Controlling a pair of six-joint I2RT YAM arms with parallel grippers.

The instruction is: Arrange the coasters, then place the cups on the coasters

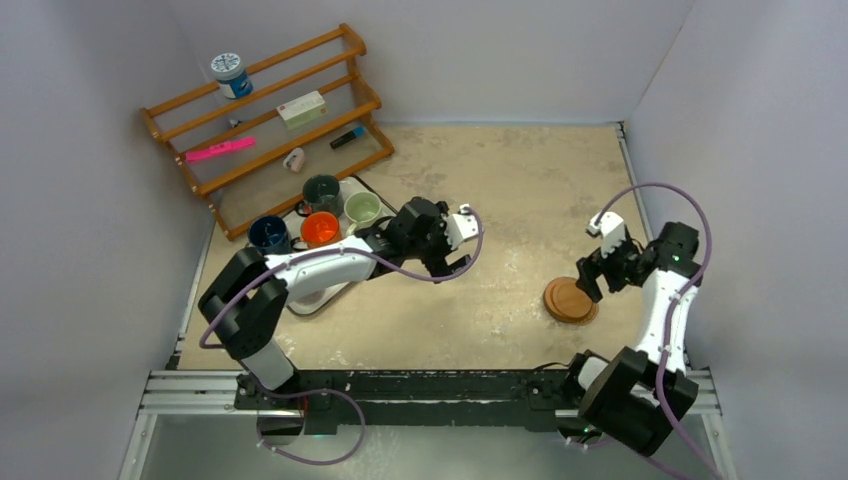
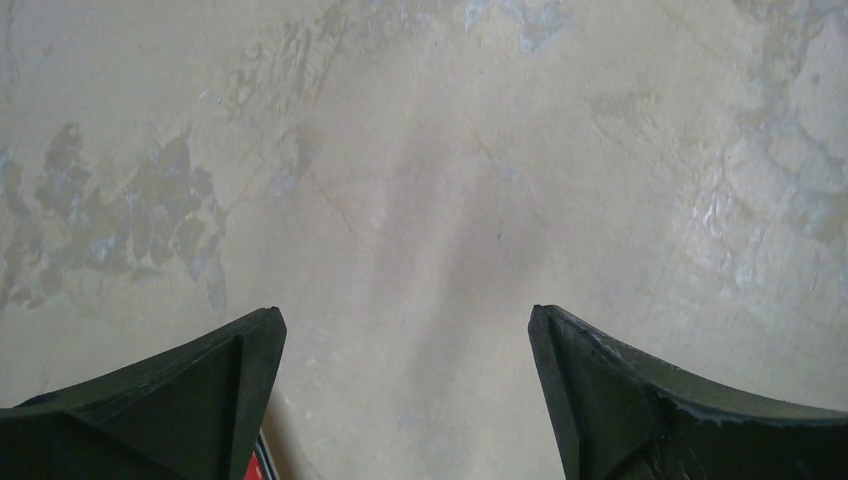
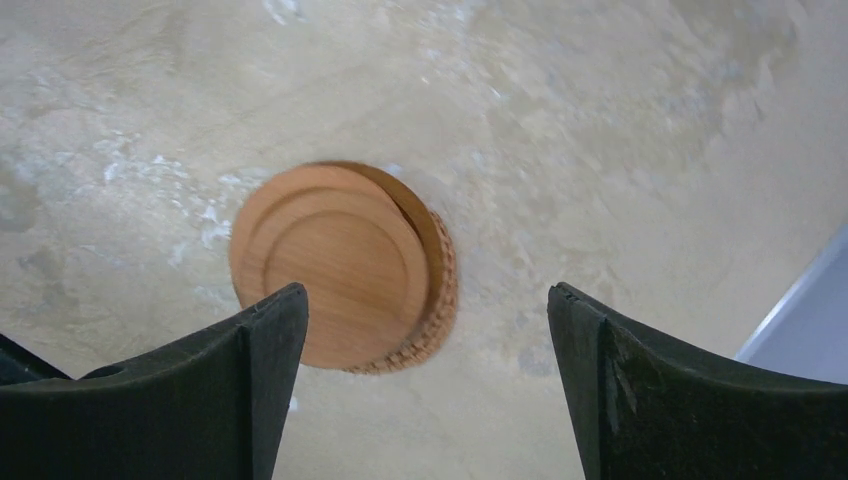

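Observation:
Several cups stand on a tray at the left in the top view: a dark blue cup, an orange cup, a dark green cup and a light green cup. Stacked round coasters lie on the table at the right; in the right wrist view a wooden coaster tops the pile. My left gripper is open over bare table, right of the tray. Open and empty, my right gripper hovers above the coasters' right side. The left arm hides part of the tray.
A wooden rack stands at the back left, holding a tub, a box and a pink item. The tray sits before it. The middle of the table is clear. Walls rise on both sides.

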